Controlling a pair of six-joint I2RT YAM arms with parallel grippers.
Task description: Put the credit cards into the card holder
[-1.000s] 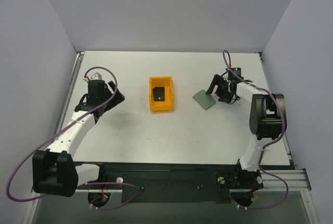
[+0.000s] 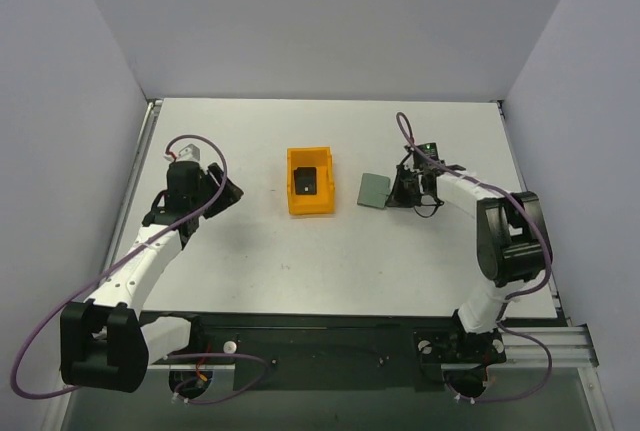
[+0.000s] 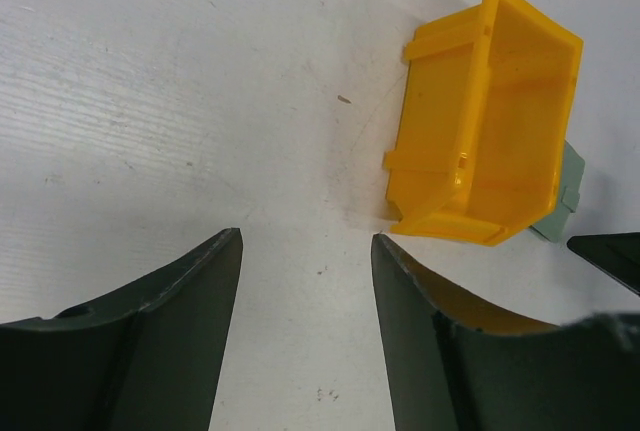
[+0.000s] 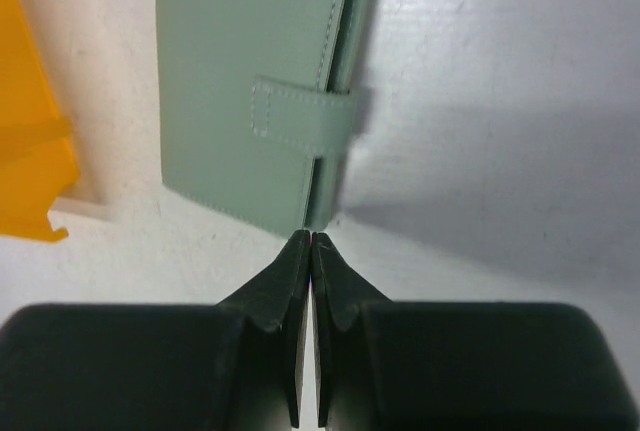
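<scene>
A green card holder (image 2: 374, 190) lies flat on the table, right of the orange box. In the right wrist view, the holder (image 4: 235, 81) is closed, with its strap (image 4: 300, 116) folded over the side. My right gripper (image 2: 389, 203) is shut, its tips at the holder's lower right corner, and nothing shows between its fingers. The orange box (image 2: 310, 208) stands mid-table with a dark stack (image 2: 305, 181), perhaps the cards, inside. Far to the left, my left gripper (image 2: 232, 187) hangs part open and empty. The left wrist view shows the holder (image 3: 565, 191) partly behind the box.
Bare white table (image 2: 260, 261) spreads in front of the box and the holder. Between the left gripper and the box the surface is clear. A gap separates the box (image 4: 25, 121) from the holder.
The right gripper has shut and moved left. Its fingers missed the green card holder and closed on nothing. The holder has shifted left overall and turned more upright in the top view. The left gripper's fingers have come closer together; its arm has barely moved.
</scene>
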